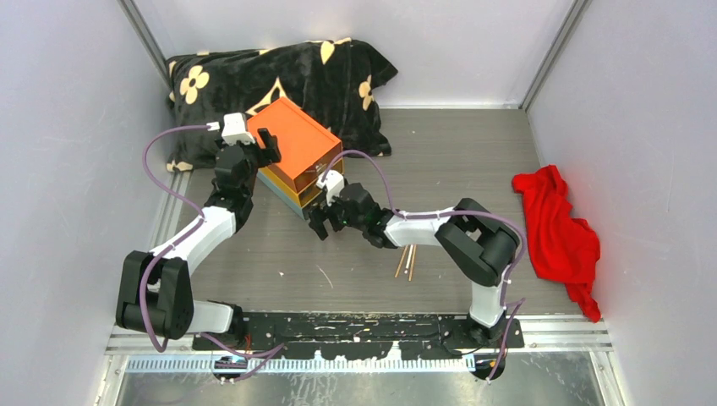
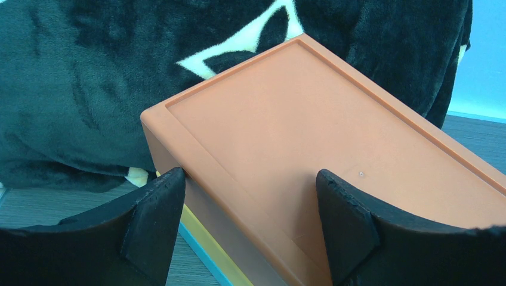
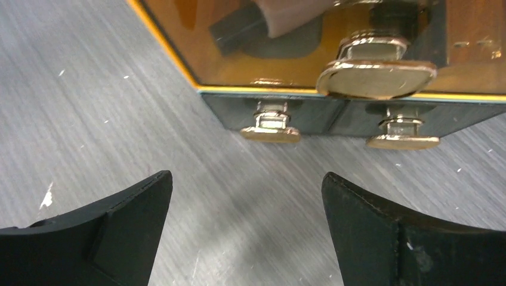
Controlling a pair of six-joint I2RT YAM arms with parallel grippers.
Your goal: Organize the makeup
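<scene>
A stacked drawer organizer with orange top (image 1: 292,135) sits tilted at centre-left, yellow and blue layers below. My left gripper is shut on its top left edge, fingers either side of the orange rim. My right gripper is open at the organizer's front, in front of the lower drawers' gold knobs (image 3: 270,134), with nothing between its fingers. A larger knob (image 3: 375,77) is on the drawer above. Behind its clear front, a pinkish tube (image 3: 292,15) shows inside.
A black flowered blanket (image 1: 194,101) lies behind the organizer. Several thin brushes (image 1: 402,262) lie on the floor below the right arm. A red cloth (image 1: 554,228) is at the right. Floor space is clear at back right.
</scene>
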